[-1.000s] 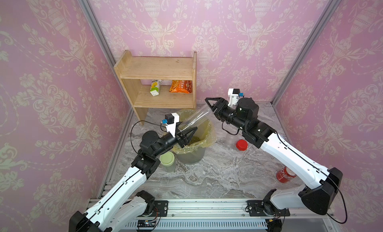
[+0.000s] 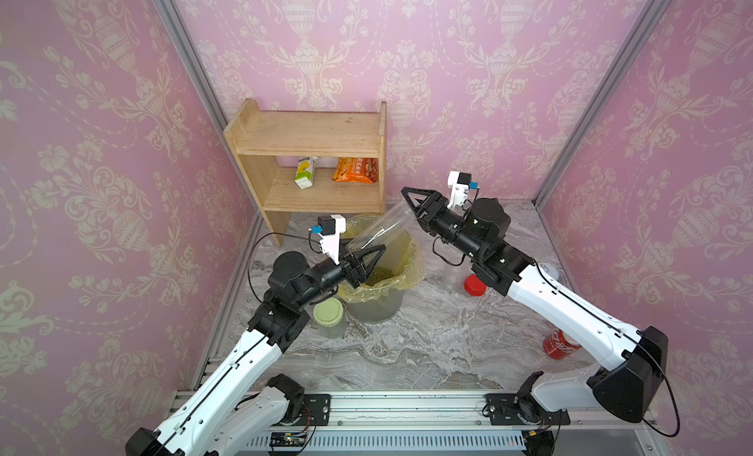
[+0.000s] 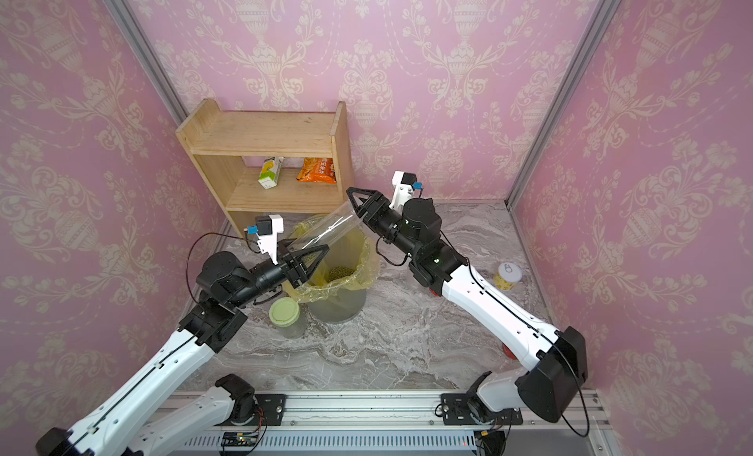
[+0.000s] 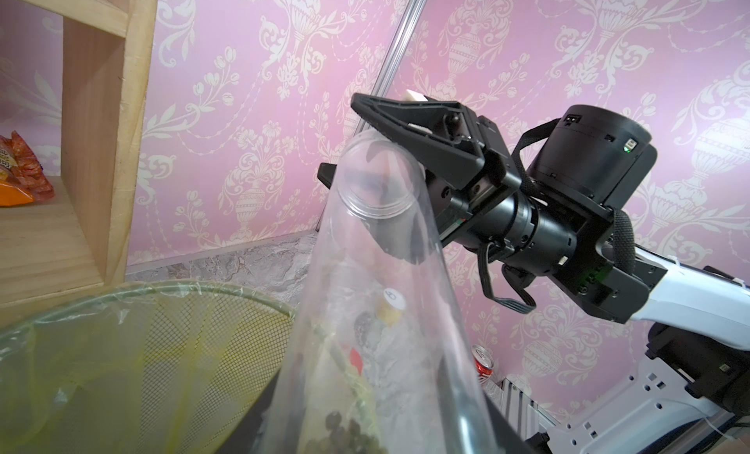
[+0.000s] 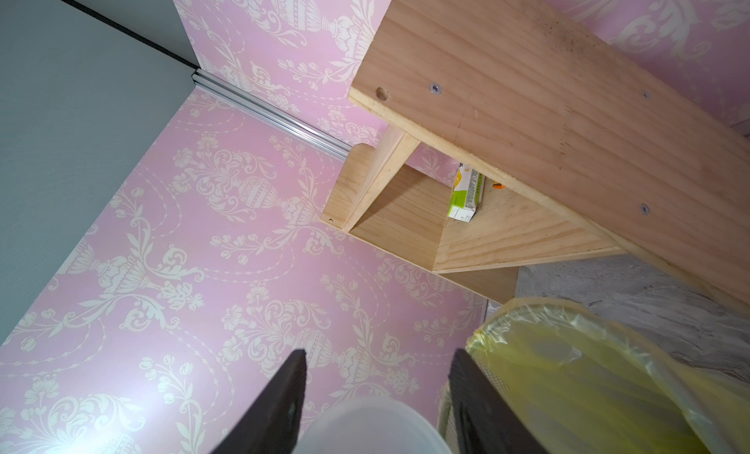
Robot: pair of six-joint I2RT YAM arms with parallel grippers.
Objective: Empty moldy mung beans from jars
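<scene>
A clear plastic jar (image 2: 380, 230) is tilted over the bag-lined bin (image 3: 339, 291), its base up toward my right gripper and its mouth low toward the bin. My left gripper (image 2: 364, 259) is shut on the jar's lower end; a few dark beans show inside there in the left wrist view. My right gripper (image 2: 415, 201) is at the raised end, fingers part open around the base (image 4: 375, 172); whether they grip it is unclear. Beans (image 3: 341, 272) lie in the bin's yellow bag.
Wooden shelf (image 2: 306, 126) with carton (image 2: 305, 172) and orange bag (image 2: 354, 169) stands back left. Green-lidded jar (image 2: 329, 314) sits beside the bin. A red lid (image 2: 475, 285), red can (image 2: 558, 344) and small container (image 3: 507, 277) are on the right. The front middle table is clear.
My left gripper has shifted slightly up and left with the jar in it. My right gripper has moved slightly up and left at the jar's raised end.
</scene>
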